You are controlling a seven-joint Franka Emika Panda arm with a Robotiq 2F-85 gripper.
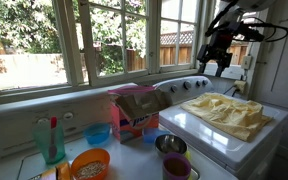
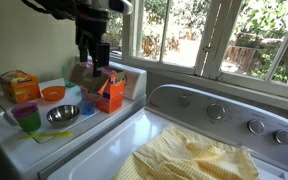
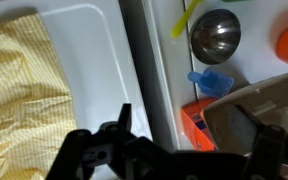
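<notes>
My gripper hangs in the air with its fingers spread wide, and nothing shows between them. The gripper (image 1: 212, 67) is above the gap between the white machines, off to the side of a crumpled pale yellow cloth (image 1: 224, 115). That yellow cloth (image 3: 19, 95) lies to the left in the wrist view, apart from the fingers. An orange detergent box (image 1: 136, 110) with its cardboard lid raised stands on the nearer machine; in the wrist view the box (image 3: 195, 125) is partly hidden by the right finger.
A blue scoop (image 3: 212, 82), a metal bowl (image 3: 216, 36) and a green-yellow utensil (image 3: 185, 18) lie near the box. An orange bowl (image 1: 89, 163), green cup (image 1: 50, 143) and purple cup (image 1: 176, 167) crowd the nearer machine. Bare white lid (image 3: 99, 75) surrounds the cloth.
</notes>
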